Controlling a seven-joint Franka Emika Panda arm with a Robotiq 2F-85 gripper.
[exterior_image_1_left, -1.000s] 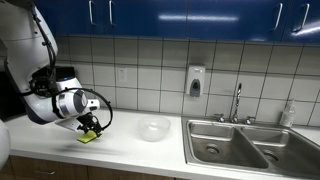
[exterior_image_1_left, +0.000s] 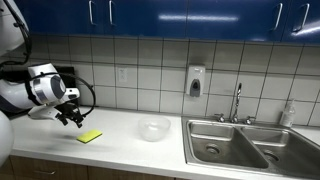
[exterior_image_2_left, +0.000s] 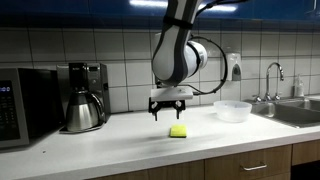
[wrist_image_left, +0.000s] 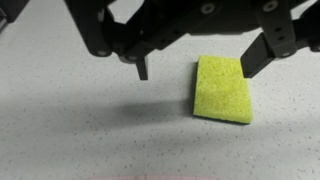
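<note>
A yellow-green sponge (exterior_image_1_left: 89, 136) lies flat on the white counter; the wrist view shows the sponge (wrist_image_left: 222, 89) right of centre, near the right finger. My gripper (exterior_image_1_left: 73, 117) is open and hangs above the counter, to the left of the sponge in exterior view 1. In exterior view 2 the gripper (exterior_image_2_left: 168, 111) stands above the sponge (exterior_image_2_left: 178, 131) and a little to its left. Nothing lies between the fingers.
A clear bowl (exterior_image_1_left: 154, 128) stands on the counter between the sponge and the double sink (exterior_image_1_left: 190, 140). In exterior view 2 a coffee maker (exterior_image_2_left: 88, 95) and a microwave (exterior_image_2_left: 28, 105) stand to the left. Free counter surrounds the sponge.
In exterior view 1 my gripper has moved left and up, away from the sponge. The sponge stays in about the same place on the counter.
</note>
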